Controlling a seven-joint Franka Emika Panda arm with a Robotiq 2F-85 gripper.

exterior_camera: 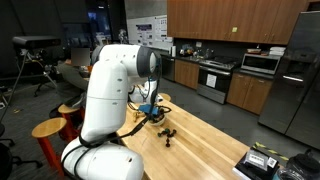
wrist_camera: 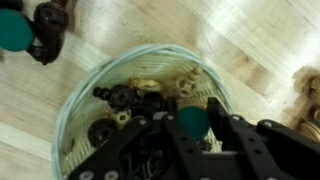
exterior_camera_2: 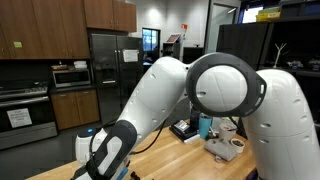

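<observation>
In the wrist view, my gripper is shut on a game piece (wrist_camera: 193,121) that shows a round green base towards the camera. They are over a round pale basket (wrist_camera: 72,103), which holds several dark and light wooden pieces (wrist_camera: 123,95). How far the held piece is above those in the basket cannot be told. In exterior view 1, the gripper (exterior_camera: 150,112) is low at the far end of the table, by the basket. The lower part of the basket interior is hidden behind my fingers.
Dark pieces (wrist_camera: 50,17) and another green-based piece (wrist_camera: 15,30) lie outside the basket at the upper left of the wrist view. Light pieces (wrist_camera: 312,90) are at the right edge. In exterior view 1, the wooden table (exterior_camera: 205,150) has wide free room to the right.
</observation>
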